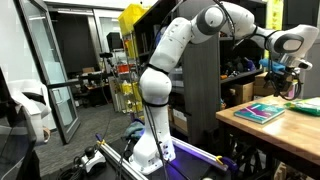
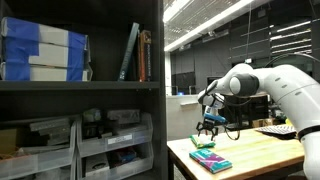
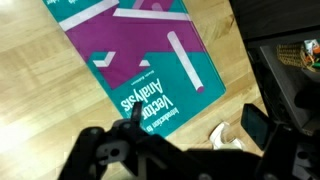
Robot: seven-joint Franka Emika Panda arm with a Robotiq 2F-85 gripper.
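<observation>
A teal and purple book titled "Vector Analysis" (image 3: 150, 60) lies flat on the wooden table, partly in the wrist view. My gripper is open above its lower edge, with nothing held between its fingers. From the first exterior view, a teal book (image 1: 258, 112) rests near the table's front left edge, and the gripper (image 1: 283, 80) hangs over the table behind it. Further right lies a bright green item (image 1: 303, 104). The second exterior view has a teal and purple book (image 2: 210, 161) in front and a green-topped item (image 2: 203, 141) behind it, beneath the gripper (image 2: 209, 128).
A small white object (image 3: 224, 138) lies beside the book's corner. Past the table edge is a dark bin (image 3: 292, 70). Tall dark shelving (image 2: 120, 95) with clear drawers stands left of the table. Bare wood (image 2: 265, 150) extends to the right.
</observation>
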